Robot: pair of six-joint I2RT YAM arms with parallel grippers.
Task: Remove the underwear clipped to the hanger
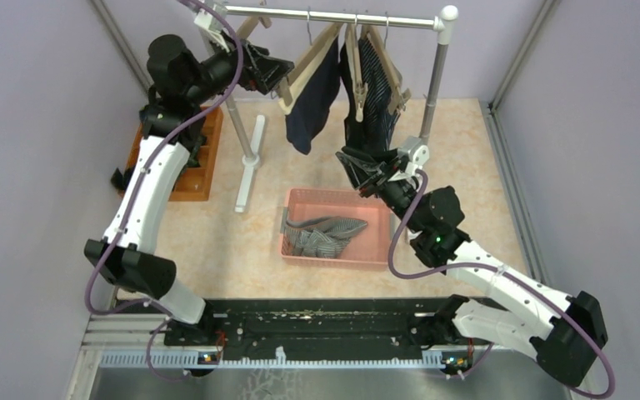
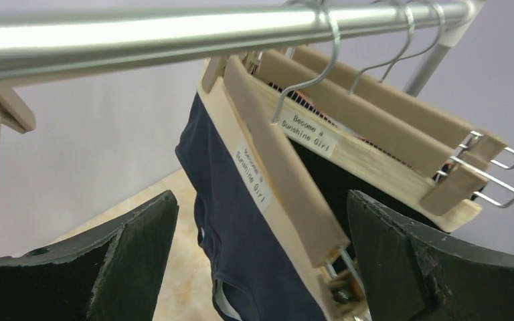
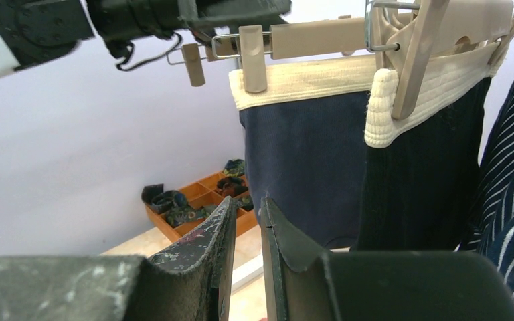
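Observation:
A navy pair of underwear (image 1: 314, 102) with a cream waistband hangs clipped to a beige hanger (image 2: 298, 190). My left gripper (image 1: 277, 75) is at the near end of that hanger. In the left wrist view its open fingers (image 2: 130, 257) stand wide apart, the hanger's end and clip lying between them. My right gripper is in front of and below the hanging clothes, with only a narrow empty gap between its fingertips. The right wrist view shows the hanger clips (image 3: 253, 60) holding the waistband above it.
Striped underwear (image 1: 375, 92) hangs on hangers to the right. An empty hanger is at the left of the metal rail (image 1: 333, 16). Below, a pink basket (image 1: 379, 225) holds a grey striped garment (image 1: 325, 237). A wooden compartment box (image 1: 190, 185) stands at the left.

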